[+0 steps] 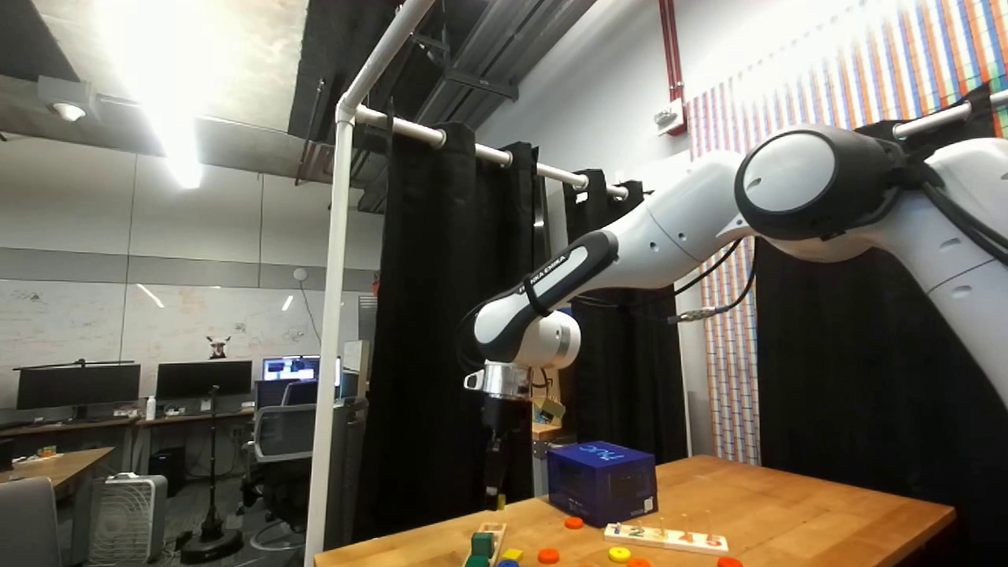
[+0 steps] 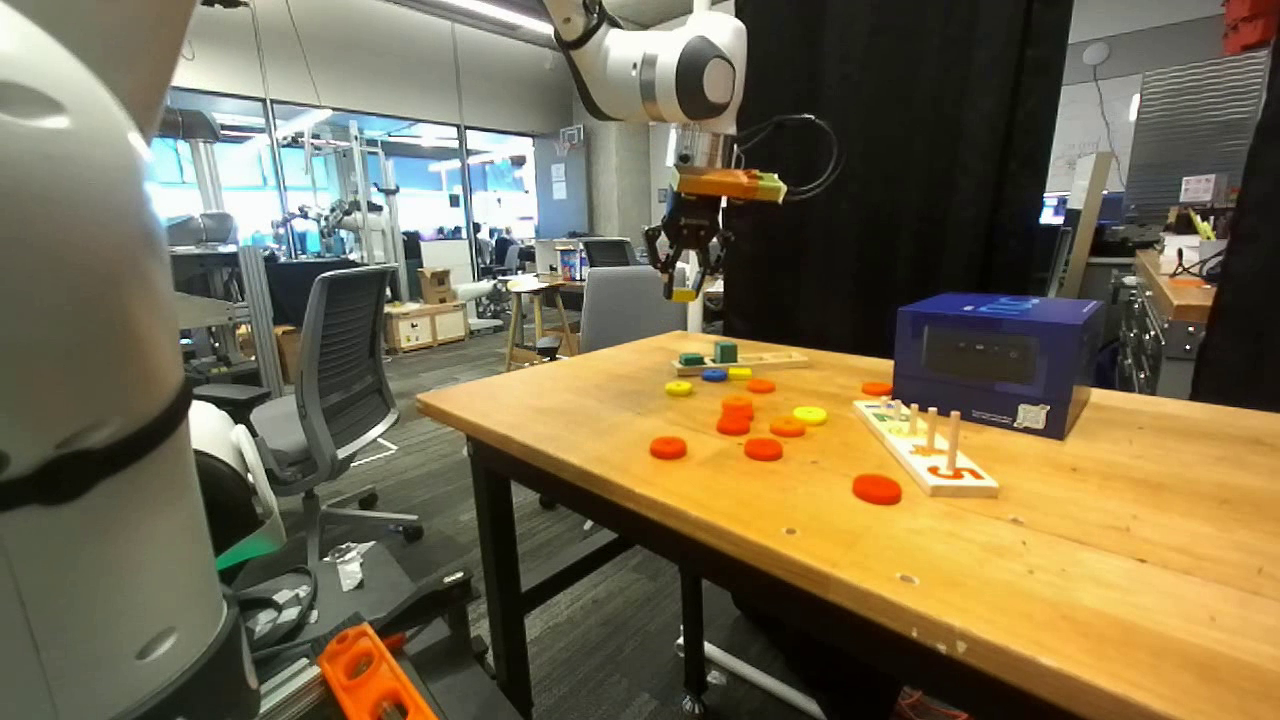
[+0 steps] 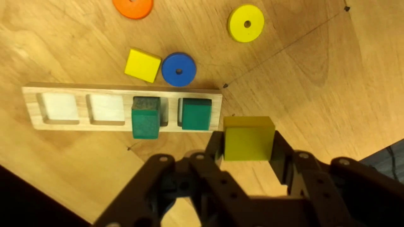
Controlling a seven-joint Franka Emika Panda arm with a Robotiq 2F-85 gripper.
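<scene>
My gripper is shut on a yellow block, held up in the air above the table. In the second exterior view the same yellow block shows at the fingertips, well above the tabletop. A wooden tray with square recesses lies below, to the left of the gripper in the wrist view. One green block sits at the tray's right-end recess. Another green block stands at the neighbouring recess, looking taller or tilted. The two left recesses are empty. A second yellow block lies on the table beside the tray.
A blue disc touches or nearly touches the loose yellow block. Yellow discs and several orange discs are scattered around. A numbered peg board lies before a dark blue box. The table's near right is mostly bare.
</scene>
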